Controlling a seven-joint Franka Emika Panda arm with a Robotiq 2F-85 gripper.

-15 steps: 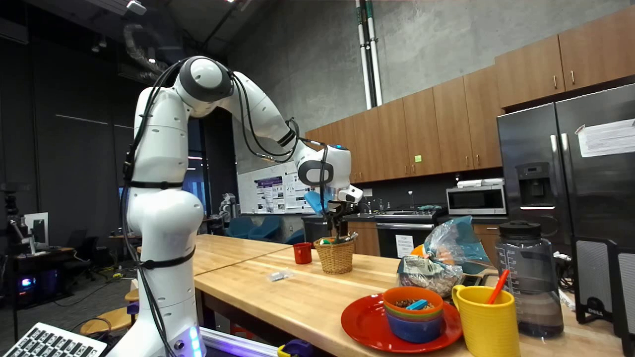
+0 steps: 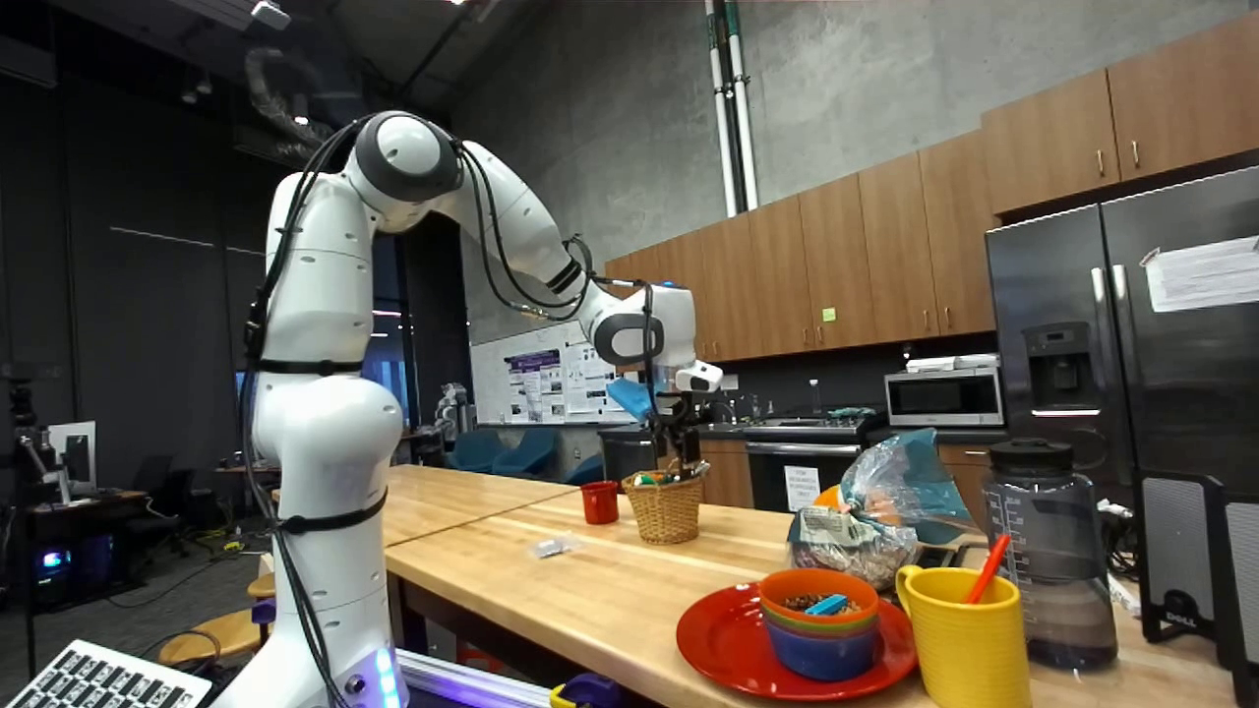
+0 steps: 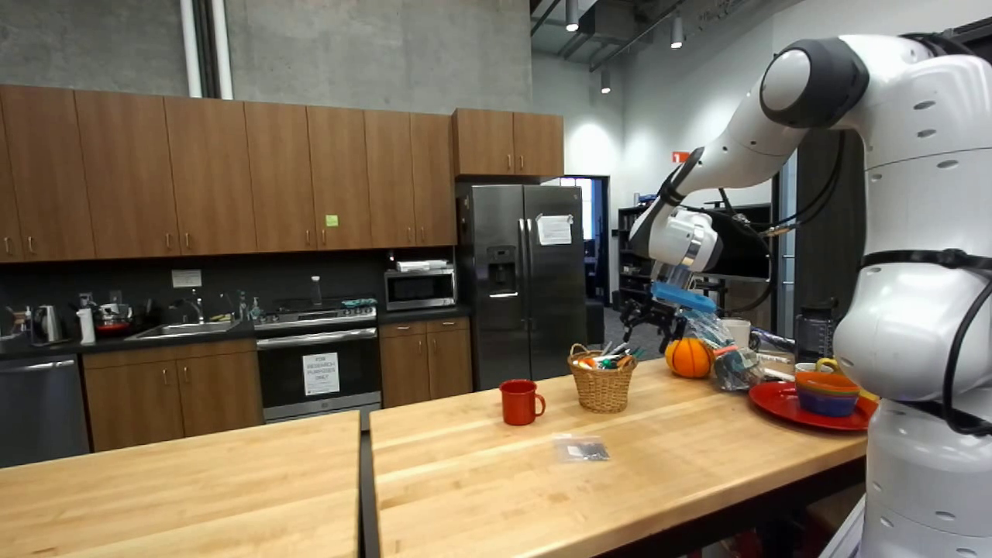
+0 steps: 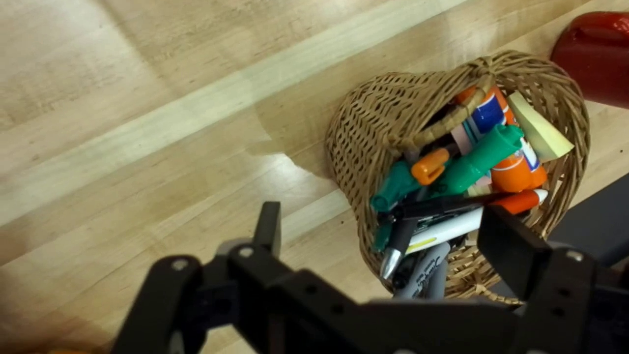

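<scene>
My gripper is open, its two dark fingers set wide apart with nothing gripped between them. Below it in the wrist view stands a wicker basket [image 4: 368,132] full of markers, pens and glue sticks. A green marker [image 4: 480,162] lies across the top of the contents; a white pen [image 4: 445,231] with an orange end sits nearer the right finger [image 4: 510,250]. That finger overlaps the basket in the picture, while the left finger [image 4: 268,230] is over bare table. From exterior view 1, the gripper [image 2: 679,442] appears just above the basket [image 2: 667,509].
Close beside the basket is a red mug [image 3: 518,401]. A small clear packet [image 3: 582,450] lies on the tabletop. Farther along are a pumpkin [image 3: 688,357], a plastic bag [image 2: 873,519], a red plate [image 2: 716,643] with stacked bowls, and a yellow mug [image 2: 974,649]. Much of the table's middle is clear.
The gripper and wrist have shifted and turned slightly, a little to the right in exterior view 1. The basket, mug and packet have not visibly moved.
</scene>
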